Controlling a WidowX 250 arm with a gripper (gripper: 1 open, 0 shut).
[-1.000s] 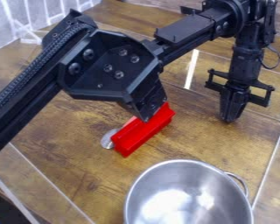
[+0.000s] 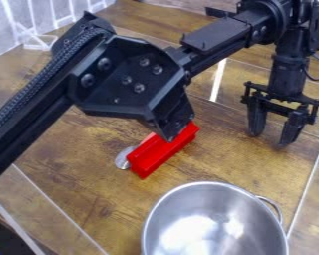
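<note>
My gripper (image 2: pixel 279 118) hangs at the right over the wooden table, fingers apart and pointing down, with nothing visible between them. A bright red block (image 2: pixel 162 153) lies at the centre, partly behind my black arm, with a small silver piece (image 2: pixel 125 158) at its left end. A large metal bowl (image 2: pixel 213 225) stands at the bottom right, below both the block and the gripper.
The dark arm spans the upper left to the top right and hides much of the table. Bare wood (image 2: pixel 63 194) shows at the lower left and around the gripper. A pale sheer curtain hangs along the upper left edge.
My gripper has shifted very slightly, its fingers opening from shut to wide apart. The red block and bowl are unchanged.
</note>
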